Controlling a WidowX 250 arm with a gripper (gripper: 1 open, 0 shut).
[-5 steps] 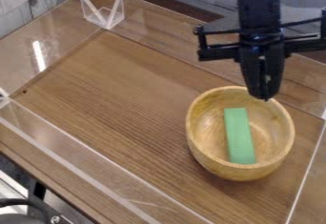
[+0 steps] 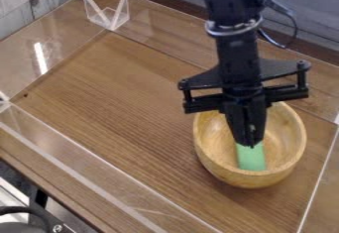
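A wooden bowl (image 2: 217,170) sits on the table at the lower right, with a green block (image 2: 251,160) lying inside it. The black gripper (image 2: 247,136) hangs down from above over the bowl, its tip covering the upper part of the block. It looks shut; whether anything is between its fingertips cannot be seen clearly.
The wooden table (image 2: 106,98) is bare to the left and front of the bowl. A clear plastic piece (image 2: 101,15) stands at the far back left. Raised edges border the table on the left and back.
The gripper has come down and toward the front, from above and behind the bowl to low over the green block, now hiding part of it.
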